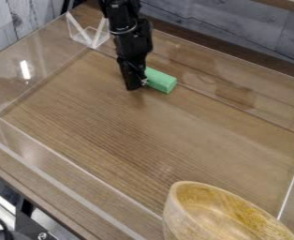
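My black gripper point(135, 77) reaches down from the top of the view to the wooden table point(124, 159), in its back middle. A green block point(157, 82) lies just right of the fingertips, its left end partly hidden by them. Whether the fingers are open, shut or holding the block is too small to tell.
A large yellow bowl point(220, 212) stands at the front right, cut off by the edge of the view. The table's middle and right are otherwise clear. Dark wooden boards run along the back, and cables lie beyond the left edge.
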